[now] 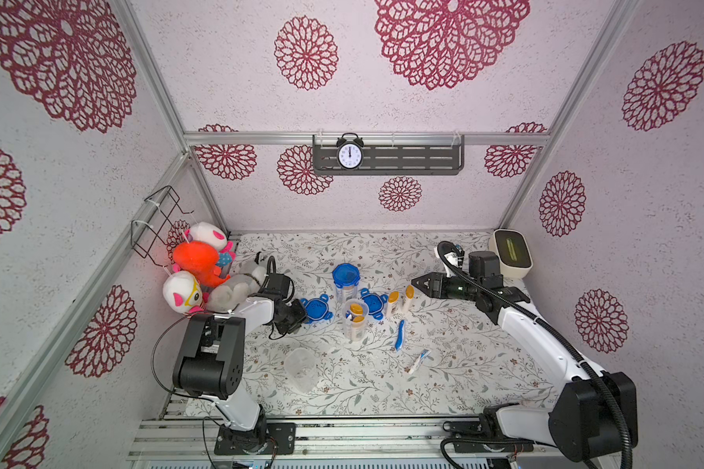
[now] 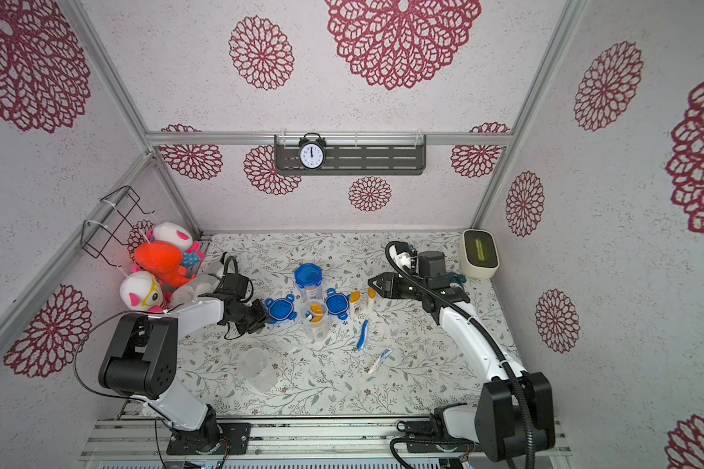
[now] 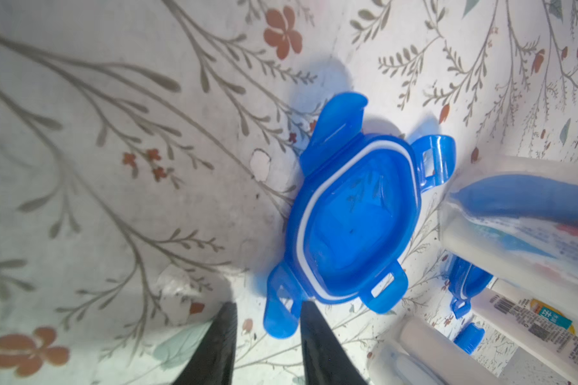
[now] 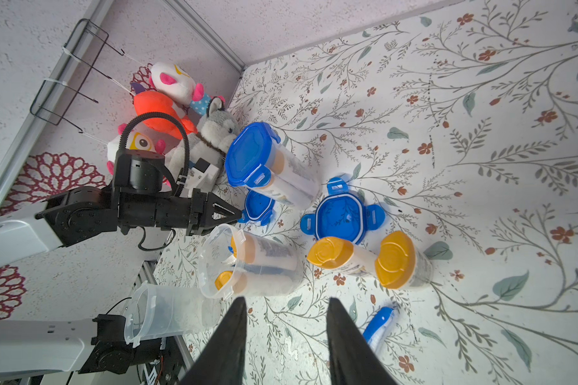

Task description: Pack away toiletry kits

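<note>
My left gripper stands open beside a loose blue lid (image 3: 359, 221) with flip tabs. One lid tab (image 3: 281, 315) lies just past the fingertips, close to the right finger; contact cannot be told. My right gripper is open and empty, above the table's right side. A second loose lid (image 4: 340, 218) lies flat near two orange-capped bottles (image 4: 401, 260). One clear container (image 1: 345, 281) wears a blue lid. In front of it, an open clear container (image 1: 356, 324) holds orange-capped items. A blue toothbrush (image 1: 400, 334) and a small tube (image 1: 419, 360) lie on the table.
An empty clear container (image 1: 301, 369) stands at the front left. Plush toys (image 1: 199, 265) crowd the left wall, below a wire rack (image 1: 158, 222). At the back right stands a green-and-white box (image 1: 511, 252). The table's front right is clear.
</note>
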